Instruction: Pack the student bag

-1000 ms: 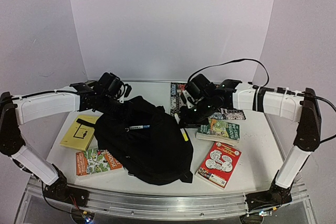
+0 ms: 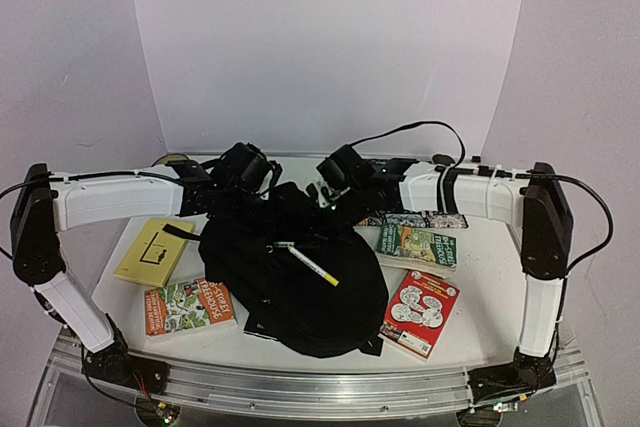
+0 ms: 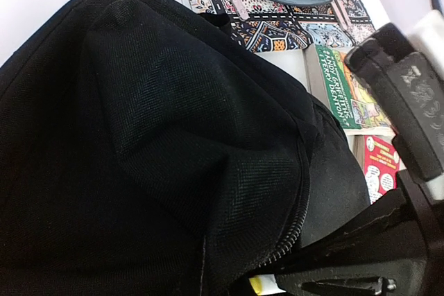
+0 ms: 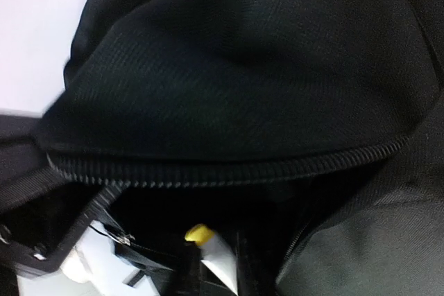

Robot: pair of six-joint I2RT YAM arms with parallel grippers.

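Note:
The black bag (image 2: 290, 302) lies slumped in the middle of the table, its zipped opening (image 4: 229, 171) gaping in the right wrist view. My right gripper (image 2: 312, 235) is over that opening, its dark blurred fingers shut on a white marker with a yellow end (image 2: 318, 267). The same marker (image 4: 215, 254) shows between the fingertips in the right wrist view. My left gripper (image 2: 268, 217) stands at the bag's upper left part, against the fabric. Its fingertips merge with the black cloth, so its hold is unclear. A small pale pen end (image 2: 282, 244) shows beside the marker.
Left of the bag lie a yellow book (image 2: 155, 252) and a Treehouse book (image 2: 190, 307). On the right are a green book (image 2: 418, 245) and a red book (image 2: 420, 314). A patterned item (image 3: 277, 29) lies behind. Both arms are close together above the bag.
My right gripper has moved left with the marker, which has turned diagonal over the bag. My left gripper and the bag have shifted right. The blue-and-white pen is now mostly hidden.

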